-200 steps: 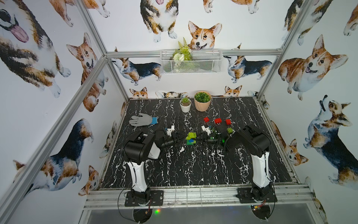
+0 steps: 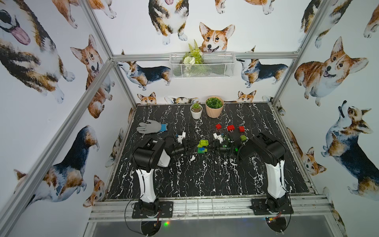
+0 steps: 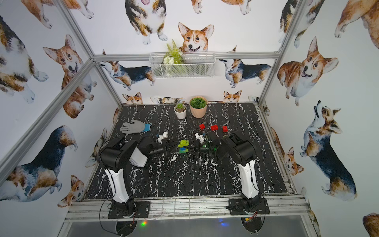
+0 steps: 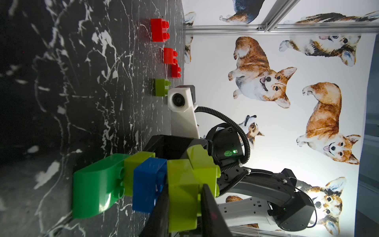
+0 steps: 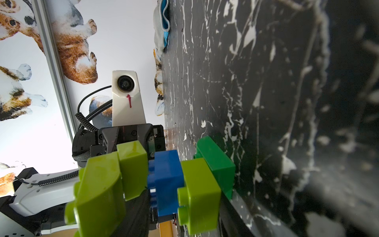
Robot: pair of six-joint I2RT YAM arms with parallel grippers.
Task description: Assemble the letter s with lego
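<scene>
A cluster of lime, blue (image 4: 148, 183) and green (image 4: 94, 189) bricks (image 2: 202, 146) sits between the facing grippers at mid-table. My left gripper (image 2: 197, 146) is shut on a lime brick (image 4: 181, 201), seen close in the left wrist view. My right gripper (image 2: 208, 147) is at the cluster's right side, its fingers mostly hidden behind the bricks in the right wrist view, so its opening is unclear. Another lime piece (image 5: 98, 193) sits at one end of the cluster.
Red bricks (image 2: 230, 128) and a loose lime brick (image 2: 243, 137) lie behind the right arm. A glove (image 2: 149, 127) lies back left, two potted plants (image 2: 214, 106) at the back. The front of the table is clear.
My left gripper and the brick cluster have shifted very slightly. Otherwise the scene looks the same.
</scene>
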